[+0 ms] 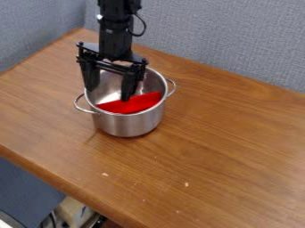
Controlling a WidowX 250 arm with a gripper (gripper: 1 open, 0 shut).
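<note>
A steel pot point(127, 122) with two side handles stands on the wooden table point(212, 165). A red object point(128, 103) lies inside it. My black gripper point(109, 82) is over the pot, its fingers open and reaching down toward or into the pot's mouth, above and behind the red object. Whether the fingertips touch anything inside is hard to tell.
Grey padded walls stand behind and at the left of the table. The table is clear to the right and in front of the pot. Some clutter and cables show past the table's lower left edge.
</note>
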